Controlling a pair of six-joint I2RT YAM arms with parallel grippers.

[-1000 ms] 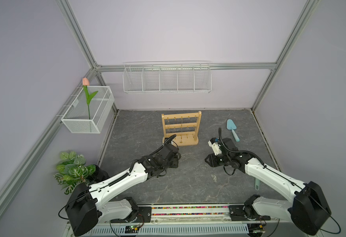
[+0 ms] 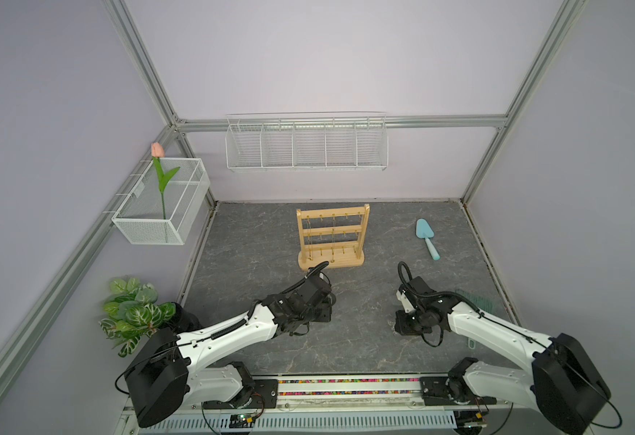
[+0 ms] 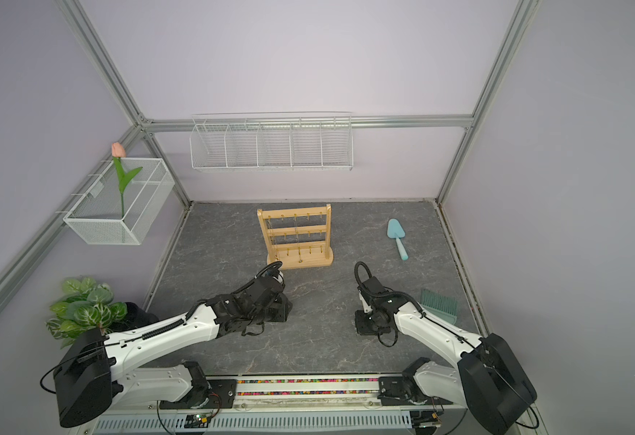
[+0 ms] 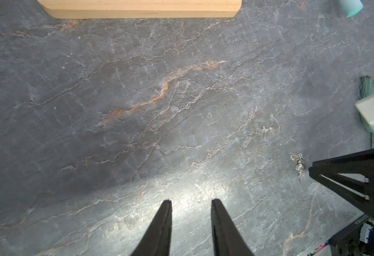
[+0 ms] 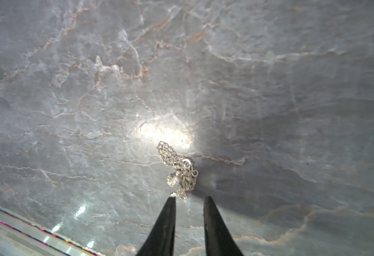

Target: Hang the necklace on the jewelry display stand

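Observation:
The silver necklace [image 5: 182,172], bunched up with a pearl-like bead, lies on the grey tabletop. My right gripper is low beside it, its fingers apart and nothing between them; the necklace is just beyond the tips. In the left wrist view the necklace [image 4: 298,163] shows close to the right gripper's fingers [image 4: 345,164]. My left gripper hangs over bare table in front of the stand, open and empty. The wooden display stand [image 2: 332,253] stands upright at the back middle, small hooks on its bars.
A blue trowel [image 2: 424,230] lies at the back right. The green brush [image 3: 439,304] is behind the right arm. A potted plant [image 2: 136,311] stands at the left. Table between stand and grippers is clear.
My right gripper has come down toward the front and slightly right, covering the necklace in the top left view. The left gripper has shifted a little toward the front. The stand has not moved.

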